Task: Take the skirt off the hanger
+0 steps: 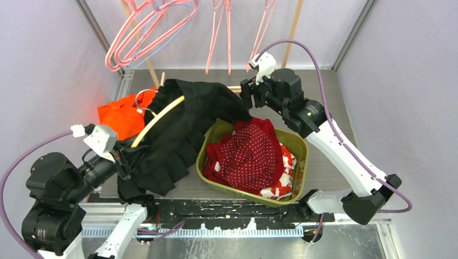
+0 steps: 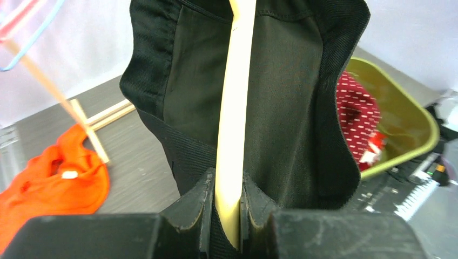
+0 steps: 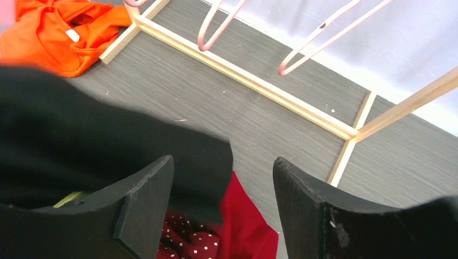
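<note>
The black pleated skirt [image 1: 178, 135] hangs on a pale yellow hanger [image 2: 233, 108], whose hook shows in the top view. My left gripper is shut on the hanger's arm, with black fabric around it. My right gripper is part open at the skirt's upper right end, nothing seen between its fingers; the blurred dark fabric lies just beyond them in the right wrist view.
An olive bin [image 1: 300, 172] holds red dotted and patterned garments. Orange clothing [image 1: 119, 110] lies at the back left near wooden stand bars. Pink hangers [image 1: 116, 48] hang overhead along the back.
</note>
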